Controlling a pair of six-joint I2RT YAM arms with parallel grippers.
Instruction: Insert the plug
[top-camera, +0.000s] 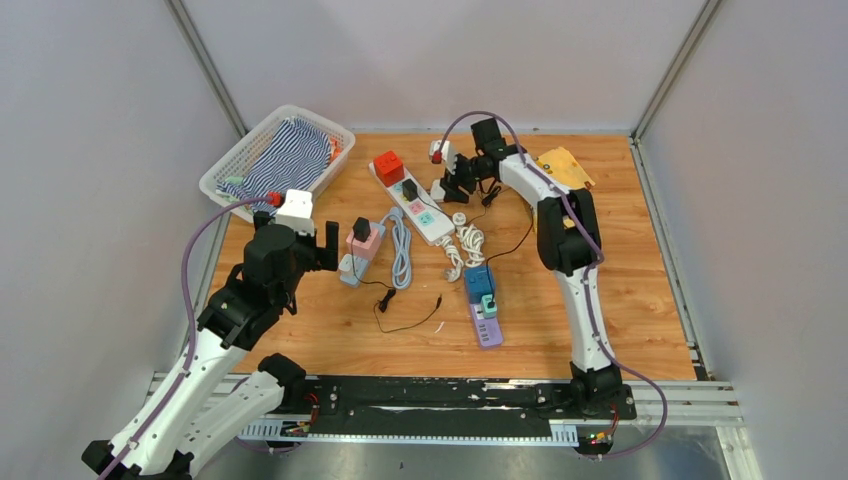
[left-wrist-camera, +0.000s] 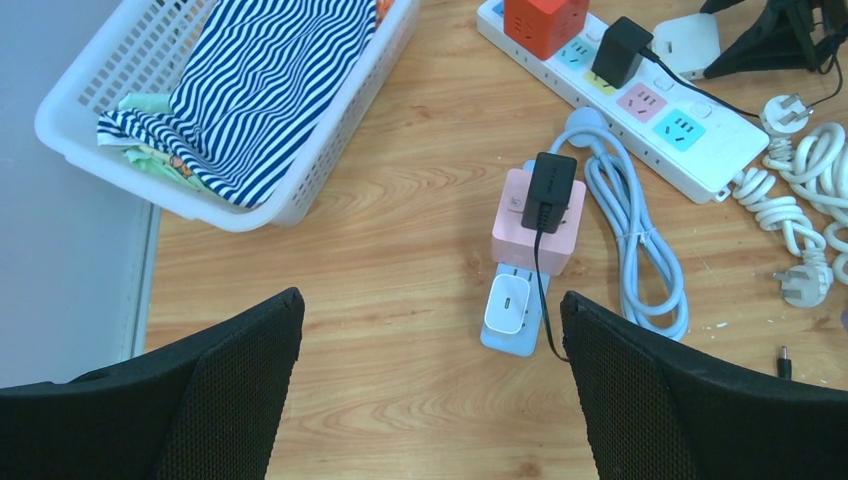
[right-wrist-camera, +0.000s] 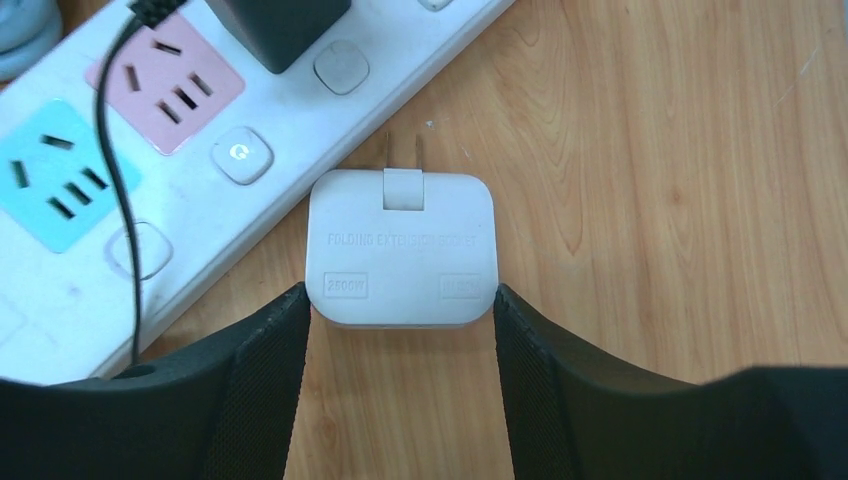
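Note:
A white folding extension socket (right-wrist-camera: 402, 250) with two metal pins pointing away lies beside the white power strip (right-wrist-camera: 255, 215), apart from its outlets. My right gripper has a fingertip at each side edge of the socket; whether the fingers (right-wrist-camera: 270, 350) press on it I cannot tell. The left wrist view also shows this socket (left-wrist-camera: 687, 45) between the right gripper's dark fingers and the strip (left-wrist-camera: 690, 135). Pink and teal outlets on the strip are free, while a black adapter (left-wrist-camera: 620, 52) and a red cube (left-wrist-camera: 545, 22) sit on others. My left gripper hangs open and empty.
A pink cube (left-wrist-camera: 510, 235) carrying a black adapter (left-wrist-camera: 550, 188) stands on a light blue strip. Coiled white cords (top-camera: 470, 245) and a blue cube (top-camera: 479, 283) lie nearby. A white basket (top-camera: 225, 170) holds striped cloth. The table's right side is largely clear.

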